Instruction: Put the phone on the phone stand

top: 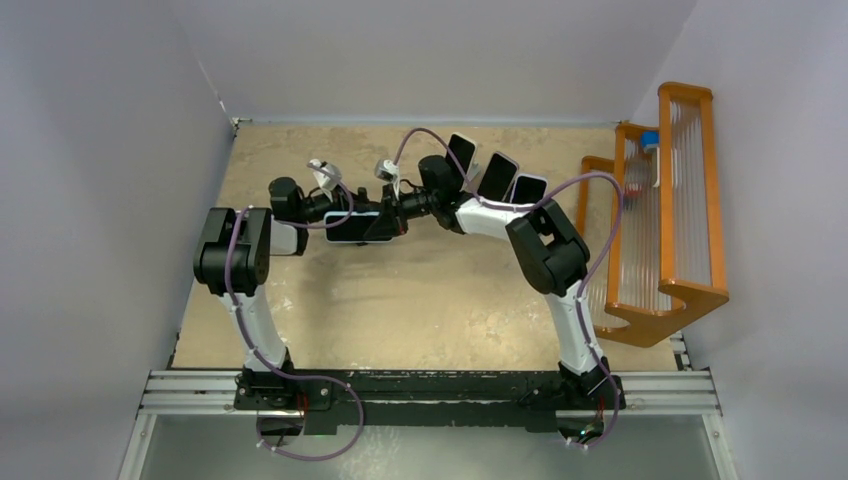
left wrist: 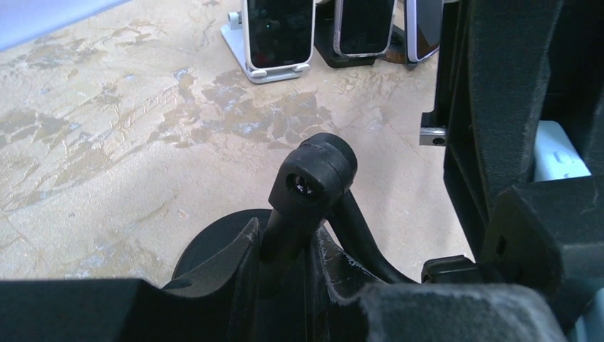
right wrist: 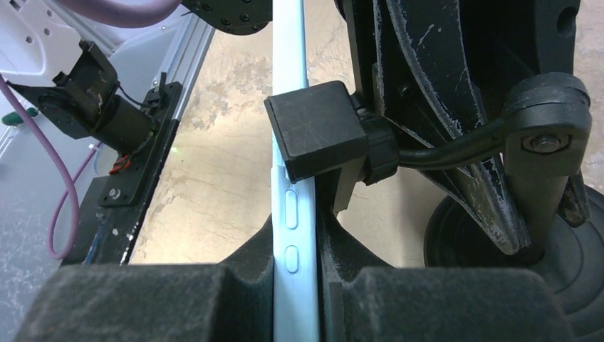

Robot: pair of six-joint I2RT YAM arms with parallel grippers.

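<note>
The phone [top: 350,228], dark-screened with a light blue edge, is held on its long side between both arms. In the right wrist view, my right gripper is shut on it, and the phone's blue edge runs between the fingers. The black phone stand has a round base [left wrist: 214,239] and a hinged post [left wrist: 313,174]. My left gripper has its fingers around that post; how tightly cannot be seen. The stand's square black end piece [right wrist: 317,132] overlaps the phone's edge in view; whether they touch is unclear.
Several other phones on stands [left wrist: 279,35] line the back, right of centre in the top view. A wooden rack [top: 690,190] stands at the right. The front and middle of the table [top: 420,310] are clear.
</note>
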